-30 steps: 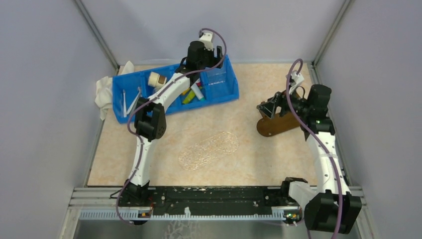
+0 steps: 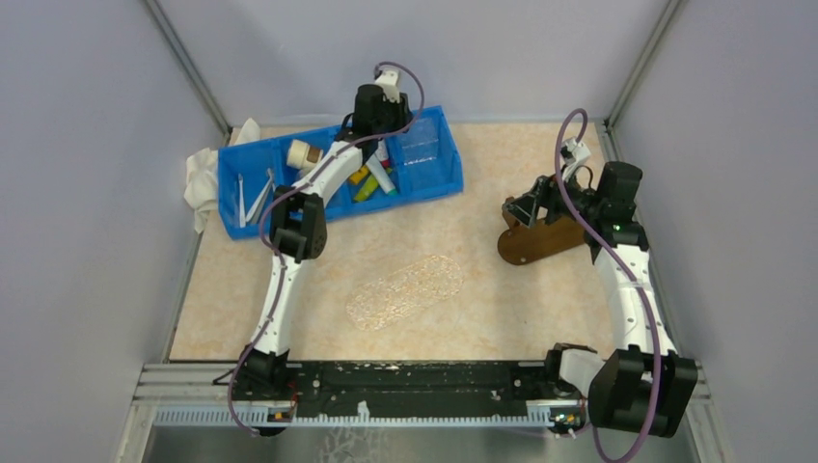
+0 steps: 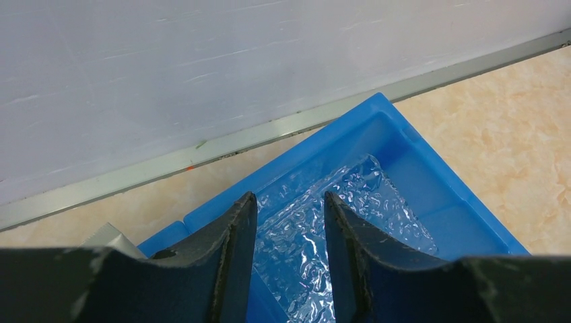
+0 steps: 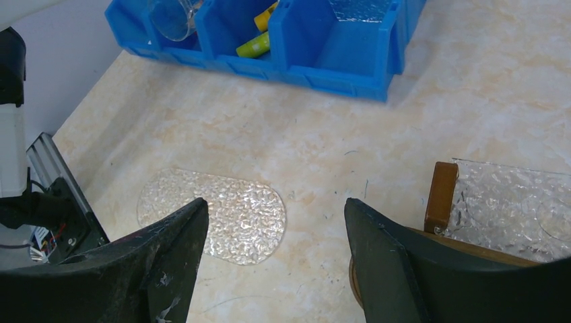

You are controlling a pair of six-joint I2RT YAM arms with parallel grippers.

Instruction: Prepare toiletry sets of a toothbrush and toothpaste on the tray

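In the top view a blue divided bin holds white toothbrush-like sticks in its left section and colored tubes in the middle. My left gripper is open over the bin's right compartment, which holds clear crinkled plastic; nothing shows between its fingers. My right gripper stands open and empty over a brown wooden board on the right. A clear textured oblong tray or mat lies in the middle front of the table.
White cloths lie left of the bin. In the right wrist view a clear plastic piece sits beside a wooden block on the board. The table between bin and mat is clear.
Since about a second ago, my left gripper has moved slightly left along the back of the bin. The right arm shifted slightly.
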